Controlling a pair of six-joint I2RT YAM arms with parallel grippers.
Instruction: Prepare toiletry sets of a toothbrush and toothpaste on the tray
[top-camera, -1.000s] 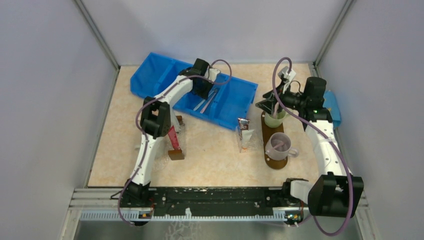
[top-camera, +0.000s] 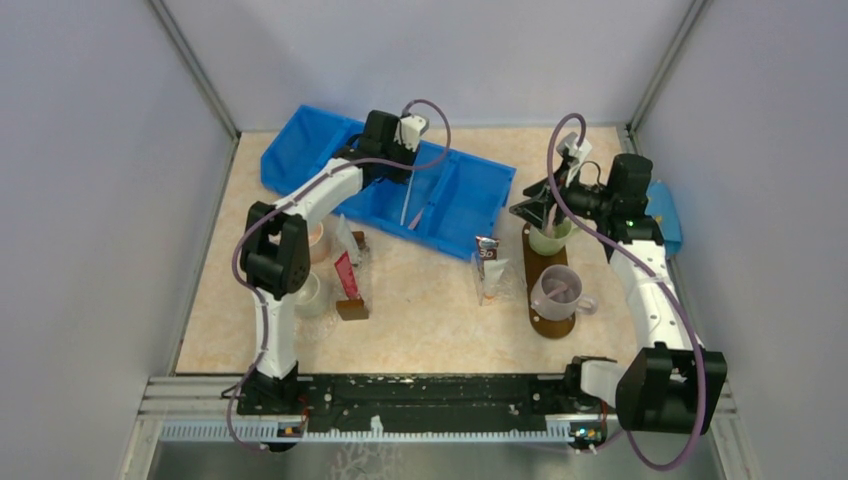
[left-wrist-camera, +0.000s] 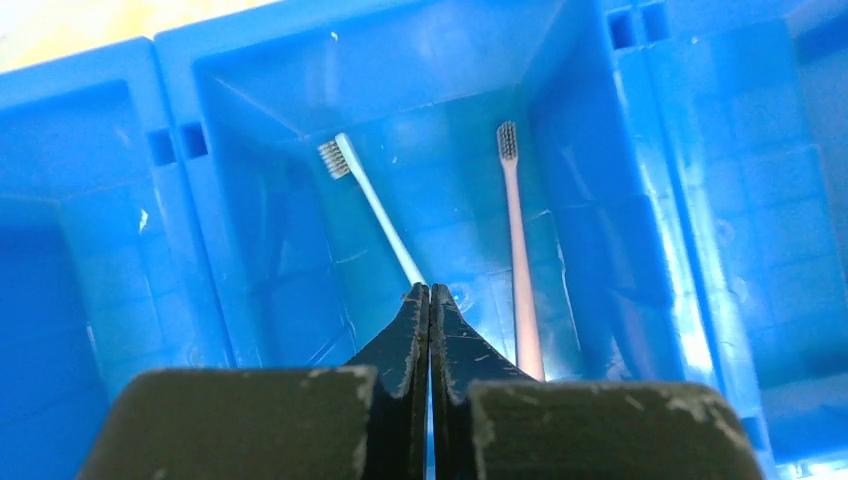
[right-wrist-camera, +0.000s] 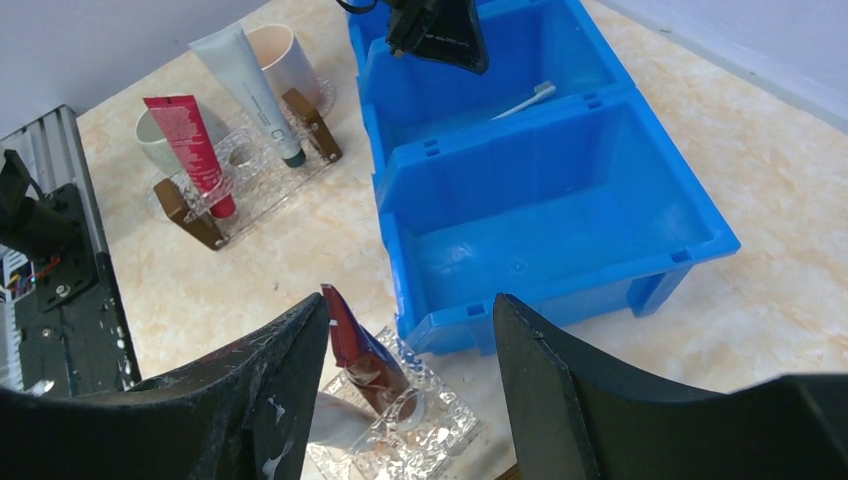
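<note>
In the left wrist view, a white toothbrush (left-wrist-camera: 375, 205) and a pink toothbrush (left-wrist-camera: 517, 240) lie in the middle compartment of the blue tray (left-wrist-camera: 400, 70). My left gripper points down over them, shut; its tips cover the white brush's handle end, and no object shows between them. On the right, my right gripper (top-camera: 535, 216) is part open at the green cup (top-camera: 551, 240), its fingers (right-wrist-camera: 275, 380) spread. A dark red tube (right-wrist-camera: 365, 360) and a white tube (top-camera: 493, 276) stand in a clear holder. Another holder carries a red tube (right-wrist-camera: 190, 145) and a grey-white tube (right-wrist-camera: 250, 85).
The tray's right compartment (right-wrist-camera: 520, 240) is empty. A lilac mug (top-camera: 558, 292) shares a brown board (top-camera: 553, 328) with the green cup. Two more cups (top-camera: 310, 297) (top-camera: 319, 243) are at the left. The central tabletop (top-camera: 420, 310) is bare.
My left gripper has shifted left over the tray. The white brush now lies at a steeper angle in the top view, and its handle end sits further right. My right arm has hardly moved.
</note>
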